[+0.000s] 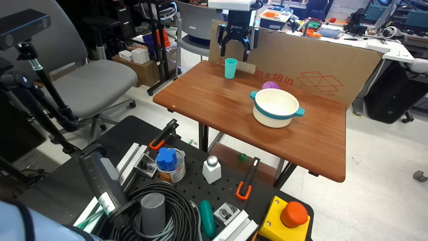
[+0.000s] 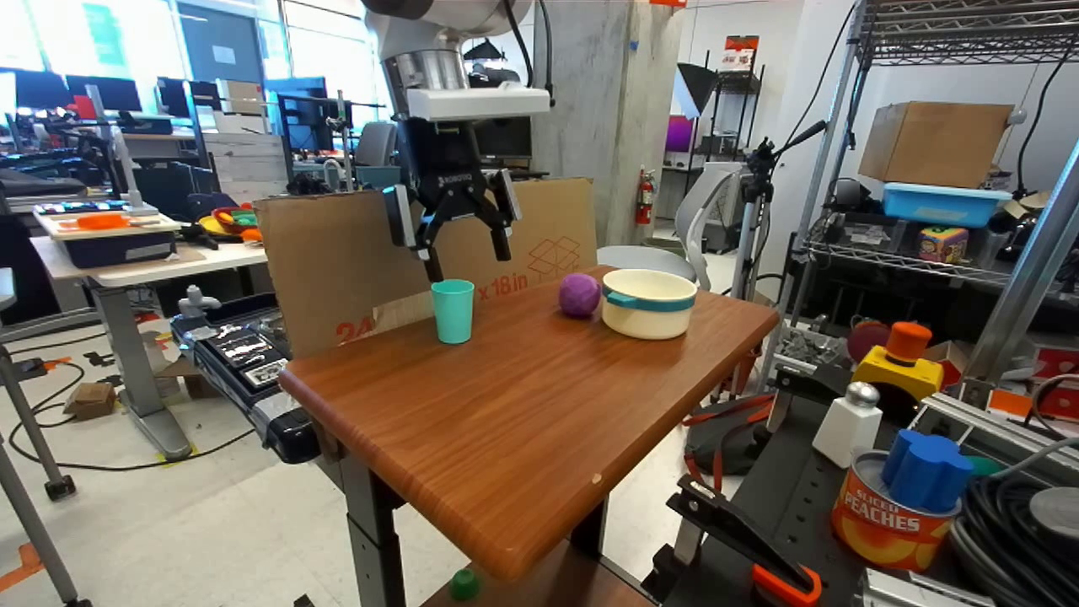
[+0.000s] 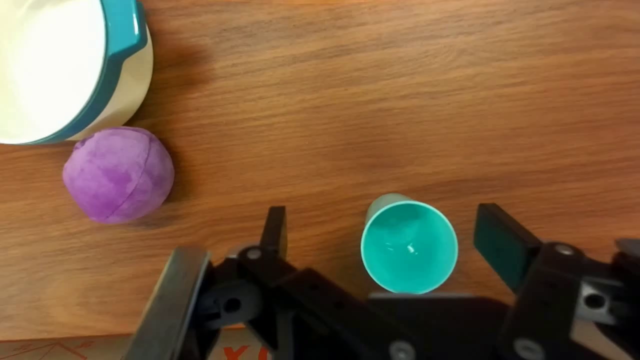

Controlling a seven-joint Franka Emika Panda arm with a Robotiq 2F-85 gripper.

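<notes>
Near the table's far edge a teal cup (image 1: 230,68) stands upright. My gripper (image 1: 233,56) hangs above it, fingers wide apart, with nothing held. From the wrist, the cup (image 3: 409,246) appears in the space between the two spread fingers, lower down on the wood. In exterior view 2 the gripper (image 2: 468,266) is over the cup (image 2: 453,312), its fingertips higher than or about level with the rim. A purple plush ball (image 3: 120,174) rests close beside a cream pot with teal handles (image 2: 647,303). The pot (image 1: 277,103) looks empty.
Behind the table stands a cardboard panel (image 1: 281,60), close to the cup. The wooden tabletop (image 2: 485,425) is clear in front of the cup and to the pot's far side. A black cart with clamps, cables and a can (image 1: 172,170) sits apart from the table.
</notes>
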